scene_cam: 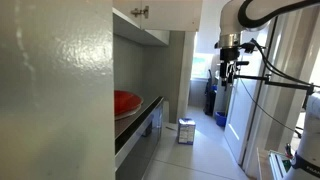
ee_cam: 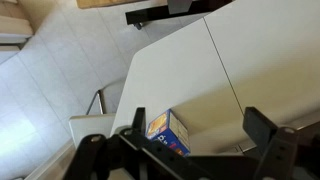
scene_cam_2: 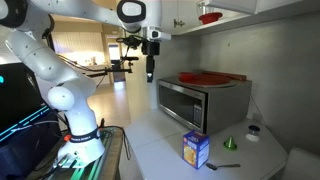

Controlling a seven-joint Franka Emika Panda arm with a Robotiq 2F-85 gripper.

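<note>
High above the counter my gripper [scene_cam_2: 134, 72] hangs from the arm, well apart from everything on the surface. In the wrist view its dark fingers [ee_cam: 137, 125] stand wide apart, so the gripper is open, and no held thing shows between them. A blue box [scene_cam_2: 196, 149] with a red-and-yellow print stands upright on the white counter. From above, the same box [ee_cam: 168, 130] lies in view near the left finger, partly covered by the gripper's body. A dark spoon-like utensil [scene_cam_2: 224, 166] and a small green object [scene_cam_2: 230, 143] lie to the right of the box.
Behind the box stands a silver microwave [scene_cam_2: 185, 104] with a large red lid or pan [scene_cam_2: 205, 79] on top. A red pot [scene_cam_2: 210, 17] sits on the shelf above. A small dark-topped item [scene_cam_2: 253, 131] is near the wall. The counter's front left [scene_cam_2: 150, 155] is clear.
</note>
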